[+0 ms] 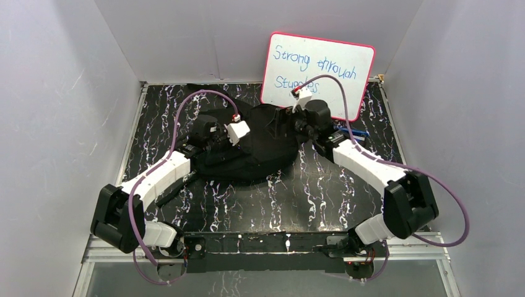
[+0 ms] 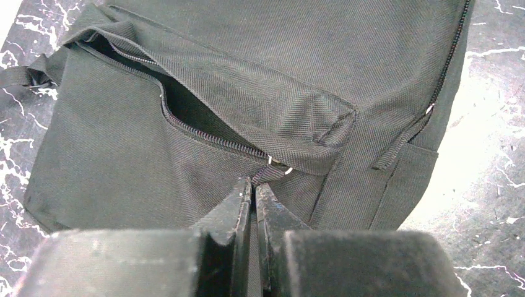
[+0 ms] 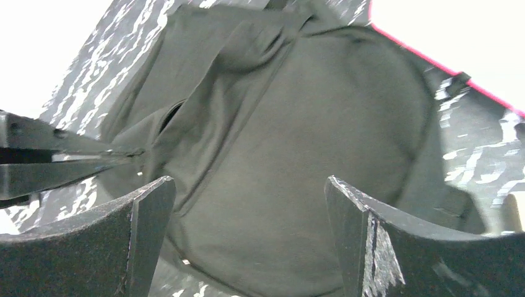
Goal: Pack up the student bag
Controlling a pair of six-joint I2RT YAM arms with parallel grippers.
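Observation:
A black fabric bag (image 1: pixel 272 145) lies flat in the middle of the dark marbled table. In the left wrist view its pocket zipper (image 2: pixel 207 137) curves across the cloth, and the pocket gapes partly open. My left gripper is shut on the fabric zipper pull (image 2: pixel 267 175) at the zipper's lower end. The right gripper stands wide open above the bag, with nothing between its fingers. At the left of the right wrist view, the left gripper's fingers (image 3: pixel 93 162) reach to the bag's cloth.
A whiteboard (image 1: pixel 319 68) with blue handwriting and a red rim stands behind the bag. Blue items (image 1: pixel 356 131) lie partly hidden behind the right arm. A dark strap (image 1: pixel 176 192) lies left of the bag. The table in front is clear.

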